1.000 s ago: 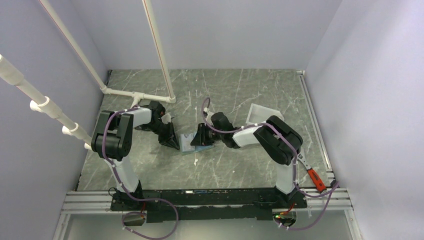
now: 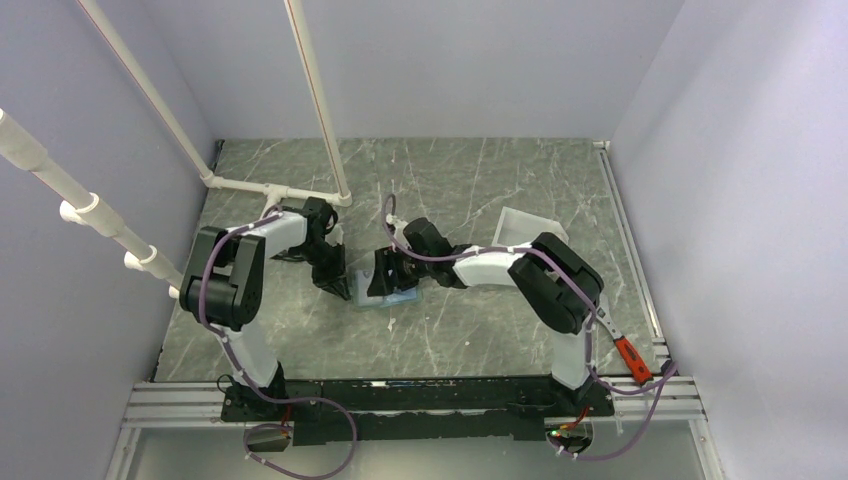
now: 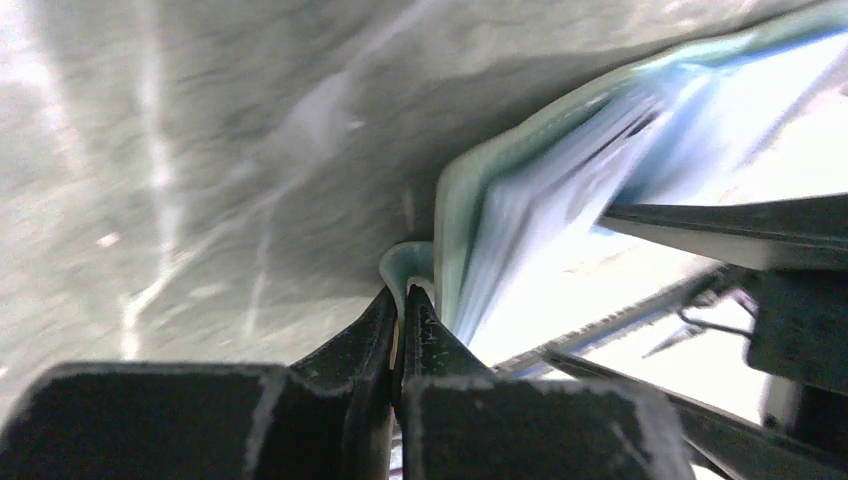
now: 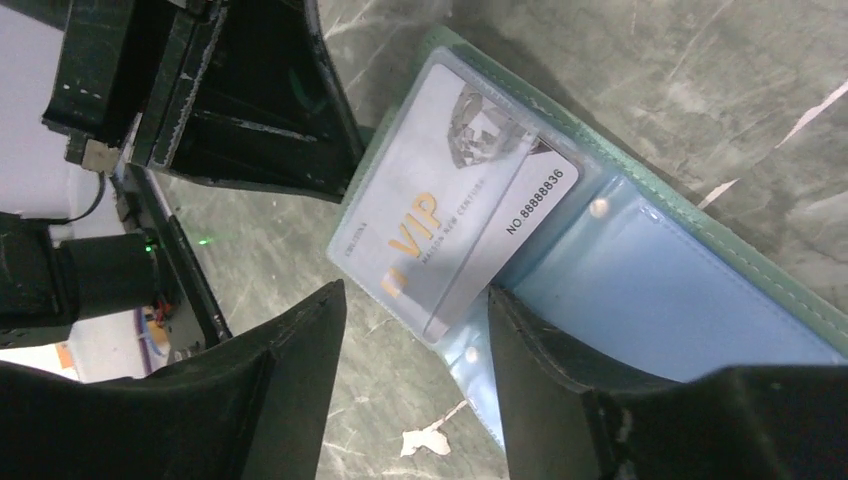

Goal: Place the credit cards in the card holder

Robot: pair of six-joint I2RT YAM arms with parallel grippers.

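Observation:
A pale green card holder (image 2: 408, 297) lies unfolded on the table, held at its left edge by my shut left gripper (image 2: 348, 294). In the left wrist view, its green border (image 3: 408, 262) is pinched between the fingertips. A silver VIP card (image 4: 440, 190) lies in the clear pocket at that end of the holder, numbered strip toward the blue pockets (image 4: 650, 280). My right gripper hovers over the card's near end, fingers apart and nothing seen between them. One right finger (image 4: 510, 335) appears close to the card's edge; whether it touches cannot be told.
A white tray (image 2: 525, 226) stands behind the right arm. A red-handled tool (image 2: 632, 358) lies at the right edge, and white pipes (image 2: 275, 190) stand at the back left. The front and back middle of the table are clear.
The left gripper and the holder have shifted slightly left. My right gripper has also moved left, along the holder toward its left end.

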